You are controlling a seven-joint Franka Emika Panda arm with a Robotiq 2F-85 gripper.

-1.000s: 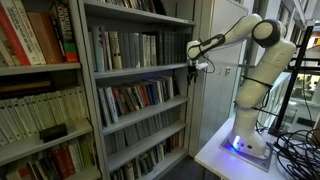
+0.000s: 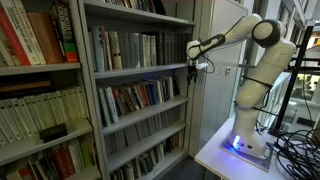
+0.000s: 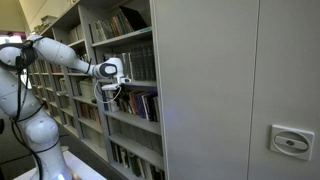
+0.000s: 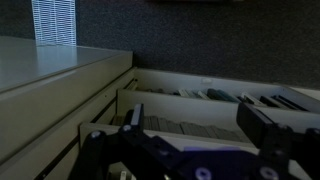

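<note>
My gripper (image 2: 193,77) points downward beside the right end of the tall bookshelf (image 2: 95,105), at about the height of its upper shelves. From the other side, the arm (image 3: 78,62) reaches across toward the same shelves. Seen from the wrist, the gripper is open: its two dark fingers stand well apart, and nothing shows held between them. Beyond and below the gap run pale shelf edges with a row of books (image 4: 215,95). The wrist view is dark, so single books are hard to make out.
Rows of books (image 2: 145,98) fill several shelves. A white table (image 2: 225,158) carries the arm's base. To the right of the shelves stands a broad grey panel (image 3: 215,90) with a recessed handle (image 3: 292,141). Dark floor (image 4: 200,45) lies clear of the shelves.
</note>
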